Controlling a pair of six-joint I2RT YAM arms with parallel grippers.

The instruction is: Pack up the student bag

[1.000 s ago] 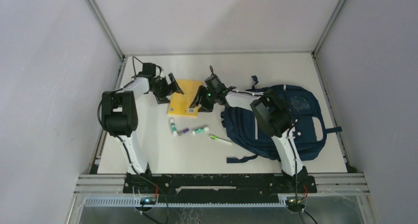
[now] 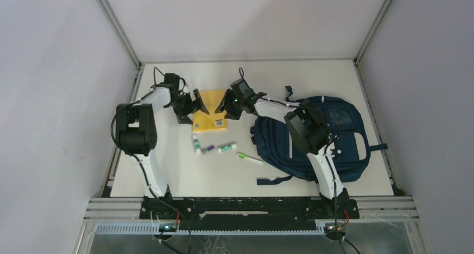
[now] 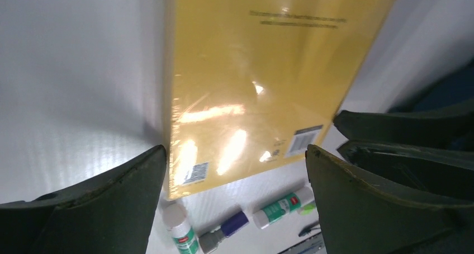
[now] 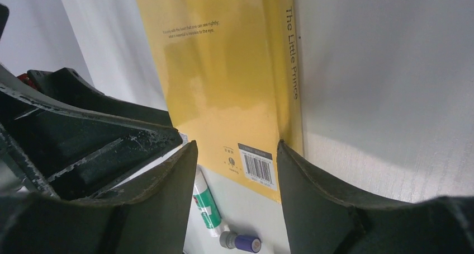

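Note:
Flat on the table lies a yellow book (image 2: pixel 210 109), its spine lettered "The Little Prince" in the right wrist view, where its cover (image 4: pixel 223 80) fills the middle. My left gripper (image 2: pixel 200 104) is open at the book's left side; in its wrist view the spread fingers frame the lower part of the book (image 3: pixel 262 69). At the opposite side stands my right gripper (image 2: pixel 225 109), open, its fingers (image 4: pixel 313 192) close to the spine edge. Whether they touch the book I cannot tell. The dark blue bag (image 2: pixel 285 153) lies to the right, partly under my right arm.
In front of the book lie a glue stick (image 2: pixel 197 144), a short purple-ended item (image 2: pixel 208 149), a second glue stick (image 2: pixel 227 147) and a green marker (image 2: pixel 249 158). The front left of the table is bare.
The book has turned slightly and now sits squarer to the table. My right gripper has shifted a little, and the left has moved slightly right. The small items and bag are unmoved.

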